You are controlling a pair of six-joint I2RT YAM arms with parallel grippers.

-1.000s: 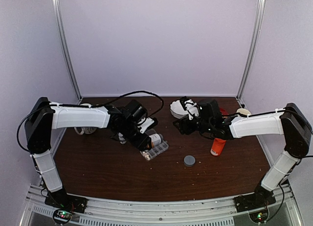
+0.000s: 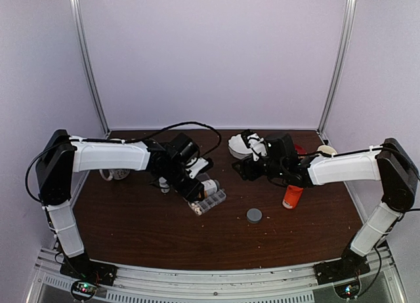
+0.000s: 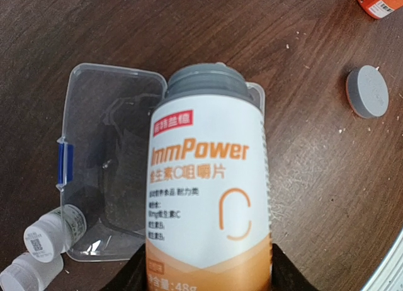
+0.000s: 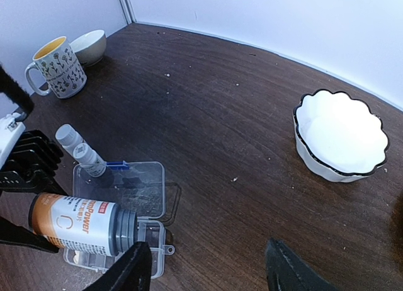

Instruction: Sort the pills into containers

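Observation:
A white and orange pill bottle (image 3: 208, 184) lies tilted over the clear compartment box (image 2: 214, 201), its grey uncapped neck pointing away from my left gripper (image 2: 202, 180). That gripper is shut on the bottle's lower end, as the right wrist view shows with the bottle (image 4: 82, 223) across the box (image 4: 155, 253). Some pale pills (image 2: 197, 209) rest at the box's near-left end. The bottle hides much of the box in the left wrist view; its open lid (image 3: 113, 165) shows beside it. My right gripper holds nothing between its parted fingers.
A grey cap (image 2: 254, 216) lies on the table near an orange bottle (image 2: 293, 197). Small white bottles (image 4: 80, 149) stand by the lid. A white scalloped bowl (image 4: 340, 136), a mug (image 4: 61, 70) and another bowl (image 4: 90, 47) sit farther off. The front table area is clear.
The left gripper and its bottle have shifted only very slightly above the box. No movement of the right arm shows.

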